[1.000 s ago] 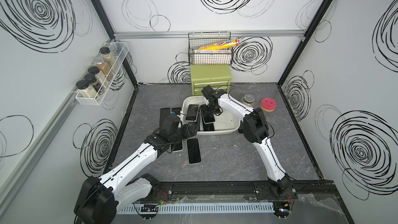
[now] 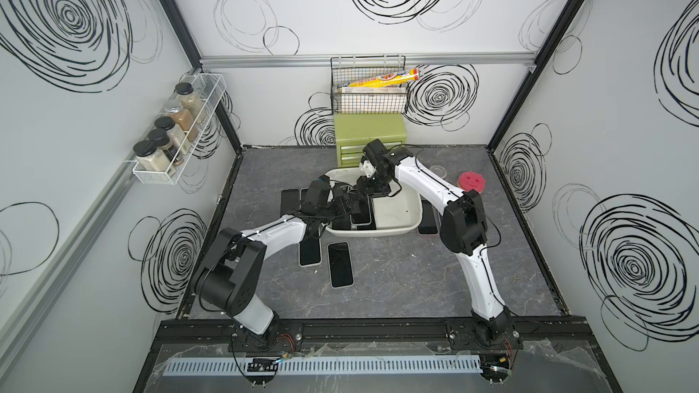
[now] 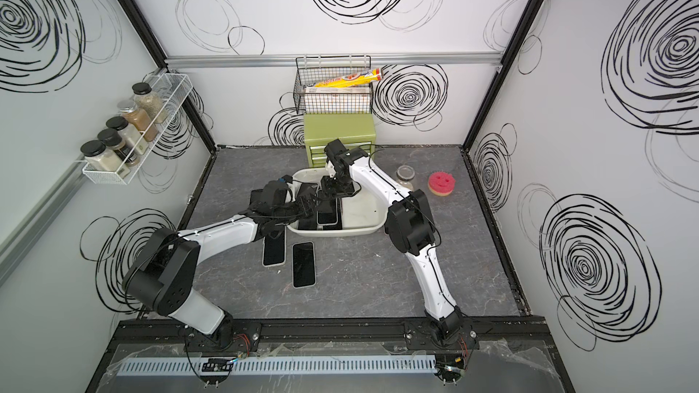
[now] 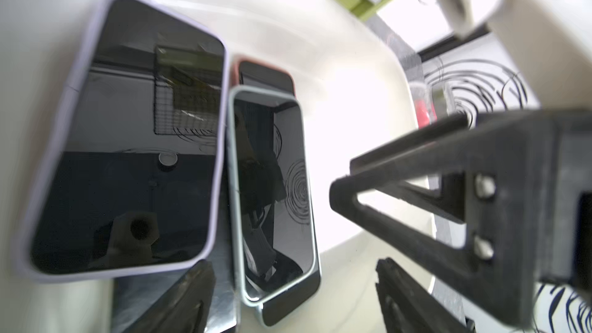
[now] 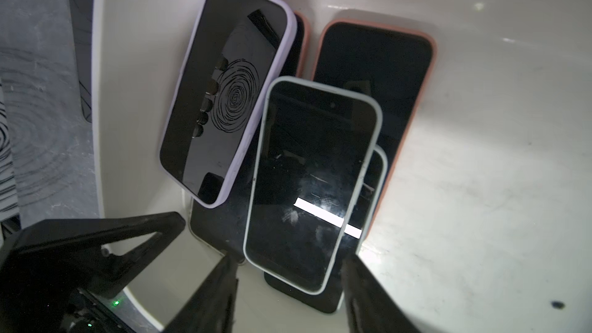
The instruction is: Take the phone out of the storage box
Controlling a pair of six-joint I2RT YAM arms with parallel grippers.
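Note:
The white storage box holds several stacked phones: a lavender-cased one, a pale-green-cased one, and red-cased ones beneath. My left gripper is inside the box's left part, open, fingertips low beside the lavender and pale-green phones. My right gripper hovers over the box from the back right, open, above the near end of the pale-green phone. Nothing shows between either gripper's fingers.
Loose phones lie on the grey table around the box. A green drawer unit stands behind, a jar and pink round object to the right. The two grippers are very close together. The table's front right is clear.
My left arm has moved forward and right, into the box over the phones. My right gripper has risen slightly toward the back, the arm shifting a little.

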